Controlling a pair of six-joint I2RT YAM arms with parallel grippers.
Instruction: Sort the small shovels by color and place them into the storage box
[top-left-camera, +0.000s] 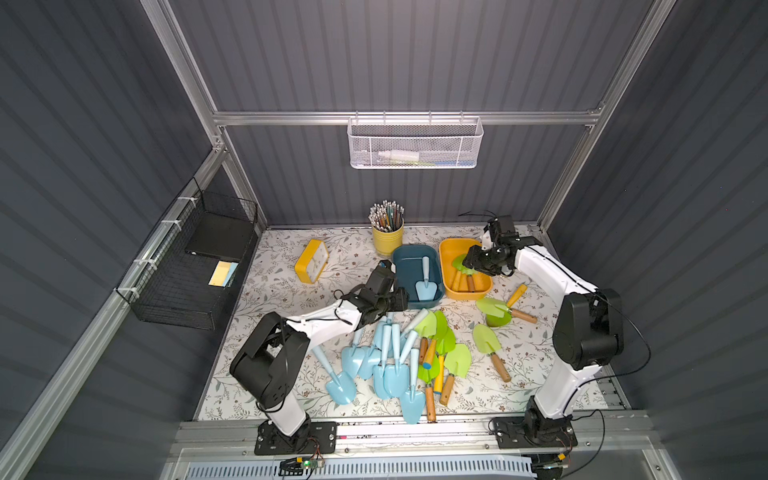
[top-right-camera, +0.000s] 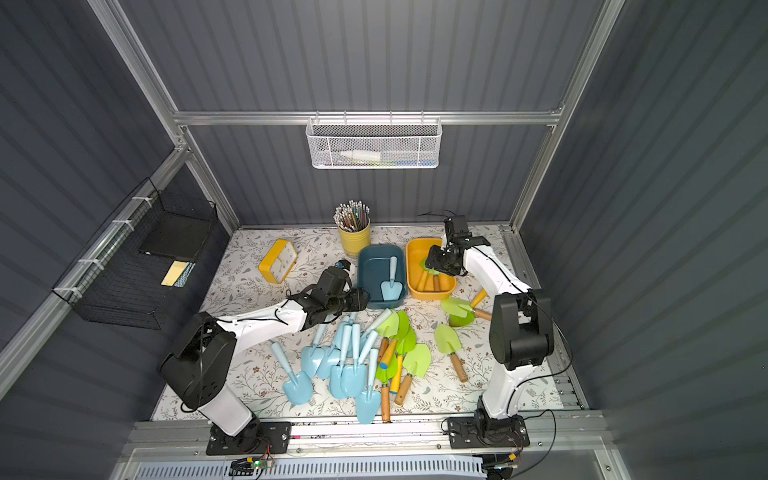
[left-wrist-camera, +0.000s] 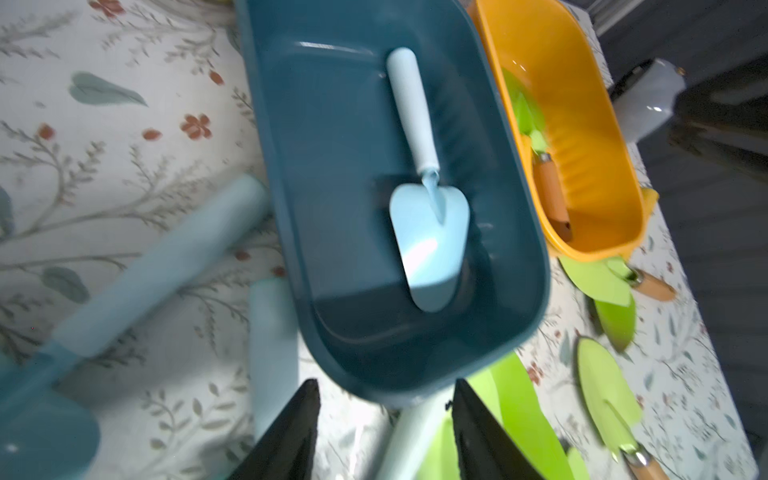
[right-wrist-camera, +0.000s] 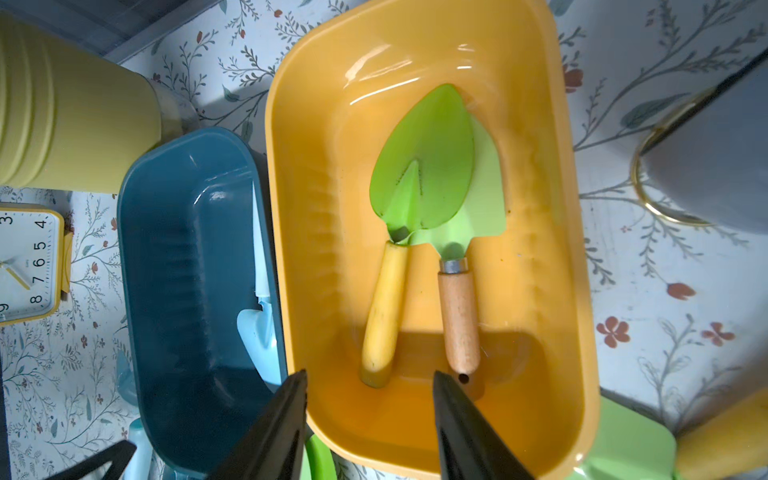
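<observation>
One light blue shovel (left-wrist-camera: 432, 240) lies inside the dark blue box (left-wrist-camera: 320, 44). Two green shovels, one with a yellow handle (right-wrist-camera: 384, 320) and one with a wooden handle (right-wrist-camera: 458, 316), rest in the orange box (right-wrist-camera: 576, 304). Over the blue box's near left edge my left gripper stands open and empty. My right gripper is also open, above the orange box with nothing between its fingers. On the table several blue shovels (top-left-camera: 340, 389) lie at front left and centre, overlapping. Several green shovels (top-left-camera: 457, 361) lie at front centre and right.
Behind the blue box stands a yellow pencil pot (top-left-camera: 388, 240). A yellow clock (top-left-camera: 312, 261) is at the back left. A black mesh basket (top-left-camera: 172, 296) hangs on the left wall and a white one (top-left-camera: 416, 152) at the back. The table's left side has free room.
</observation>
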